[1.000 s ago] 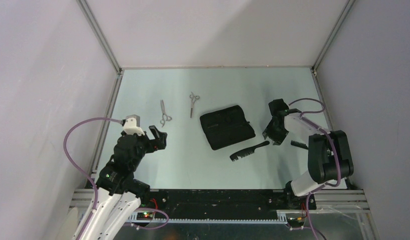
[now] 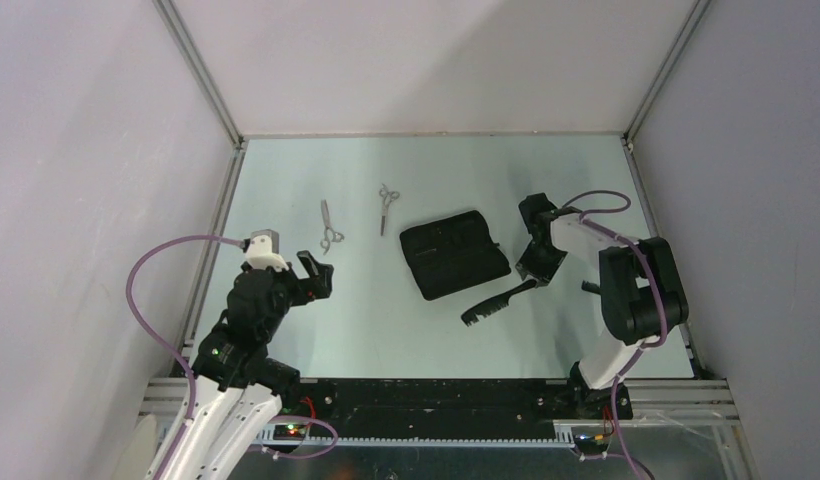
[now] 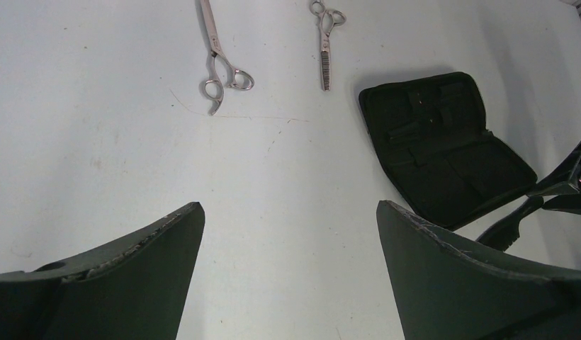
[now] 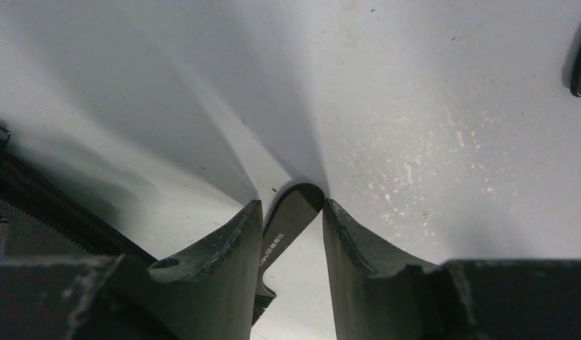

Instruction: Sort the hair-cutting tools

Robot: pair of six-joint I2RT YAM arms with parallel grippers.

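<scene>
A black comb [image 2: 488, 306] lies on the white table just below the open black case [image 2: 454, 256]. In the right wrist view the rounded handle end of the comb [image 4: 293, 212] sits between the fingers of my right gripper, which stands part open, its right fingertip very close to the handle. Two pairs of silver scissors lie left of the case: the left scissors [image 2: 328, 228] and the thinning scissors [image 3: 326, 44]. My left gripper is wide open over bare table, holding nothing. A second black tool [image 2: 591, 287] lies partly hidden behind the right arm.
White walls [image 2: 66, 150] enclose the table at the back and sides. Between the left gripper and the case the table [image 2: 361, 320] is clear. The case's edge [image 4: 68, 205] is close to the right gripper's left finger.
My right gripper has shifted left, and its fingers now reach the comb's handle end. The right arm covers more of the second black tool. The left arm has not moved.
</scene>
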